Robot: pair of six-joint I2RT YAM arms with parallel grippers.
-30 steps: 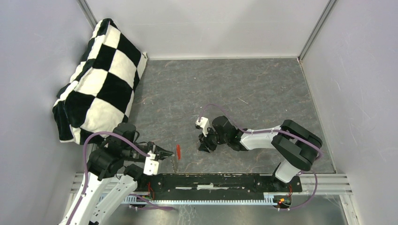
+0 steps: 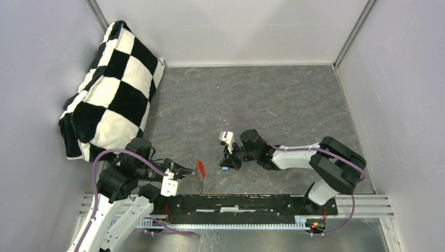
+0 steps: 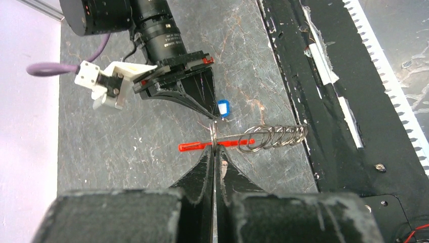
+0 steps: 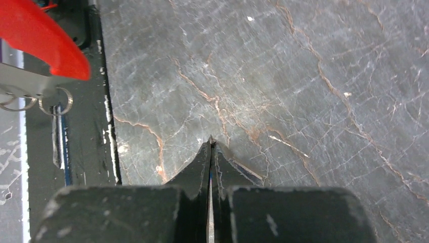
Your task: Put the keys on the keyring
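My left gripper is shut on a thin metal ring that stands up between its fingertips. From there the keyring hangs in the air, with a red piece and a row of wire loops; in the right wrist view a blurred red piece (image 4: 48, 40) shows close up at upper left. My right gripper is shut, with nothing visible between its tips. Right beside its tips is a blue key head with a white patch (image 3: 223, 108). A thin metal piece (image 4: 248, 170) shows beyond the right fingers, most of it hidden.
A black rail (image 2: 246, 206) runs along the front edge of the stone table (image 2: 257, 100). A checkered cushion (image 2: 118, 86) leans at the back left. The middle and back of the table are free.
The hanging keyring and its red piece have swung and turned slightly. The right arm has shifted a little, and the blue key head now shows under the right gripper.
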